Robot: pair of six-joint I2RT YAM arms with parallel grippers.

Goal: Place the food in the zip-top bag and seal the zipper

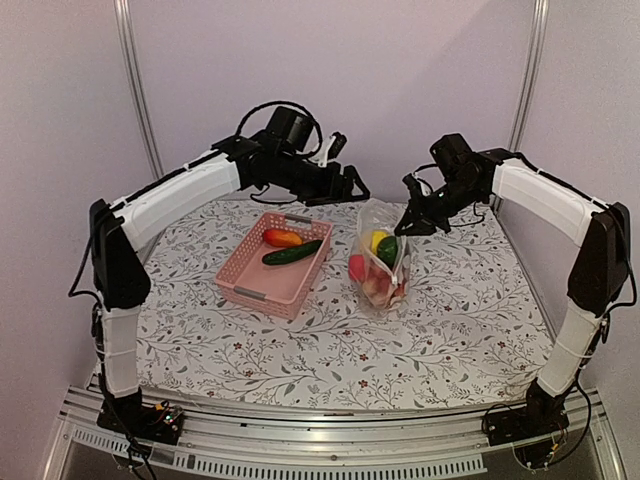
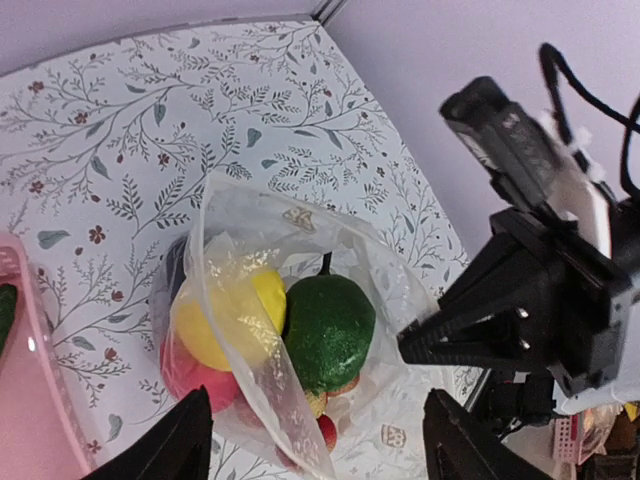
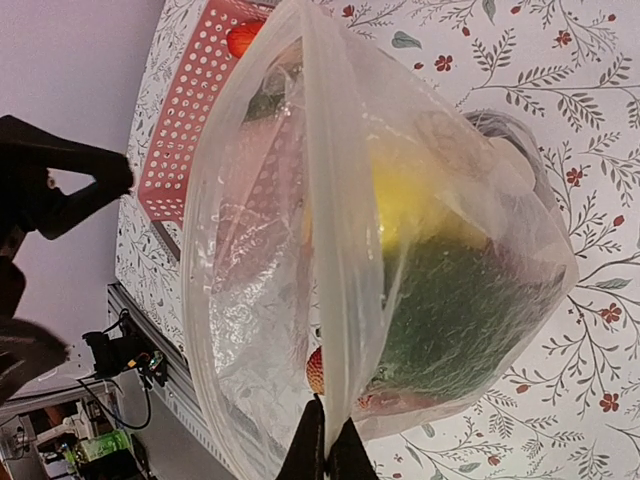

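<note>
The clear zip top bag (image 1: pixel 378 275) stands upright on the table with food inside. Through it show a yellow item (image 2: pixel 230 320), a dark green one (image 2: pixel 328 335), a pink-red one (image 1: pixel 357 267) and several reddish pieces low down. My right gripper is shut on the bag's rim on its right side. Just up and left of the bag's mouth, my left gripper (image 1: pixel 358 187) is open; in its own wrist view the fingers (image 2: pixel 180 440) are spread and the loose rim runs between them, ungripped. The mouth is partly narrowed, not closed.
A pink basket (image 1: pixel 240 262) left of the bag holds an orange-red pepper-like item (image 1: pixel 282 238) and a dark green cucumber (image 1: pixel 291 252). Both grippers are close together above the bag. The table's front and right side are clear.
</note>
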